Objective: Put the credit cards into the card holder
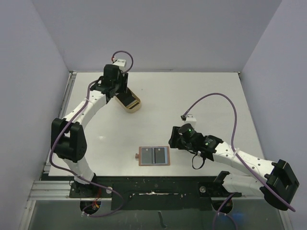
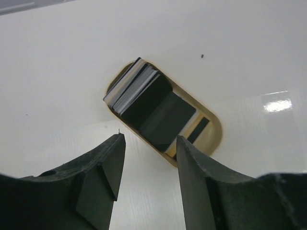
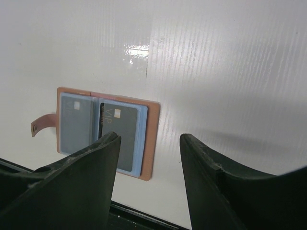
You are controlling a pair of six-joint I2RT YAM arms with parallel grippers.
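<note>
The card holder (image 1: 154,156) lies spread flat near the table's front edge. In the right wrist view, a dark card marked VIP (image 3: 120,129) shows in its right half, and another card (image 3: 76,122) in the left half. A rounded tan box (image 2: 211,139) at the back left contains a stack of cards (image 2: 132,86) leaning at one end and a dark card (image 2: 170,120) lying along its base. Over this box hangs my left gripper, fingers apart and empty. My right gripper is open and empty, at the holder's right edge.
A brown strap (image 3: 43,123) sticks out from the holder's left side. Bare white table (image 1: 192,91) spreads across the back right and centre. Walls stand at the left, back and right.
</note>
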